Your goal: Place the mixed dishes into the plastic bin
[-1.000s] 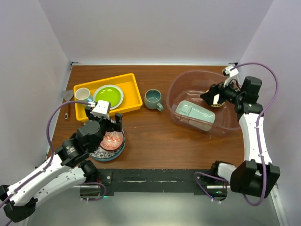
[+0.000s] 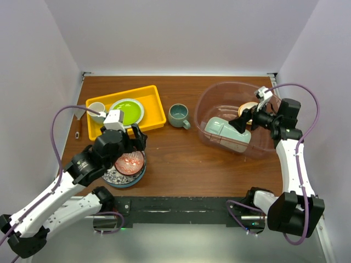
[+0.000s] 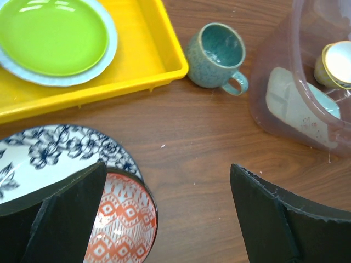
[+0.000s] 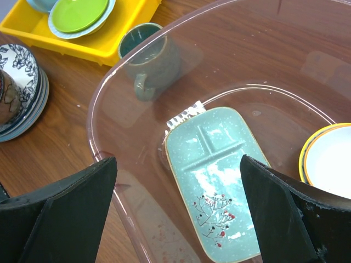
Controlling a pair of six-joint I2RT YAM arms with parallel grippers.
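Observation:
The clear plastic bin (image 2: 214, 93) on the right holds a mint divided dish (image 4: 214, 164) and yellow-rimmed bowls (image 4: 329, 159). My right gripper (image 2: 245, 120) hangs open over it. My left gripper (image 2: 137, 137) is open above a stack of patterned plates (image 3: 49, 145) topped by a red-patterned bowl (image 3: 123, 211), nothing held. A yellow tray (image 2: 156, 104) holds a green plate (image 2: 131, 112) on a paler plate and a white cup (image 2: 96, 107). A teal mug (image 2: 178, 114) stands between tray and bin.
A utensil with a grey blade (image 2: 78, 112) lies at the left edge. The front middle of the wooden table (image 2: 197, 172) is clear.
My left gripper has shifted slightly over the stack. My right arm has moved a little down and left within the bin's area over the last second.

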